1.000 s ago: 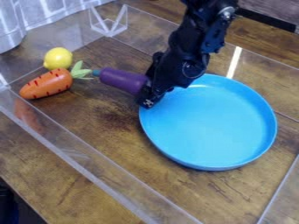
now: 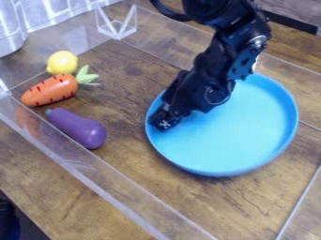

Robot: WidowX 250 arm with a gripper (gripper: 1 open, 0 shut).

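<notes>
My black gripper (image 2: 182, 105) is low over the left rim of a large blue plate (image 2: 232, 136), its tip at the rim and nothing visible held; the fingers are dark and partly hidden by the arm. A purple toy eggplant (image 2: 78, 129) lies on the wooden table left of the plate, apart from the gripper. Above it lie an orange toy carrot (image 2: 51, 90) with green leaves and a yellow lemon (image 2: 62, 62).
Clear plastic walls (image 2: 113, 196) edge the wooden surface (image 2: 138, 61). A white object (image 2: 10, 23) stands at the top left. Bare wood surrounds the toys and the lower right of the plate.
The eggplant has left the gripper area and now lies lower left. The gripper has shifted slightly down.
</notes>
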